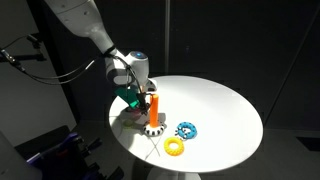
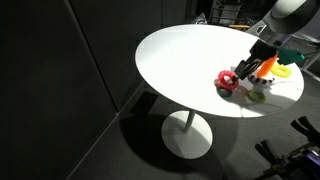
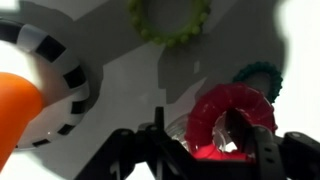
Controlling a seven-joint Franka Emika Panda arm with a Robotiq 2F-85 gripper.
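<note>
In the wrist view my gripper is partly open, its two fingers visibly apart. A red ring sits at the fingertips, with the right finger overlapping it. The left finger is just outside its left side; whether either touches it is unclear. From the second exterior view, the red ring is near the table edge, and my gripper is low beside it. My arm largely hides this spot in the first exterior view.
An orange cone stands on a black-and-white ring base close to my gripper. Nearby lie a light green ring, a dark teal ring, a blue ring and a yellow ring. The white table is clear beyond them.
</note>
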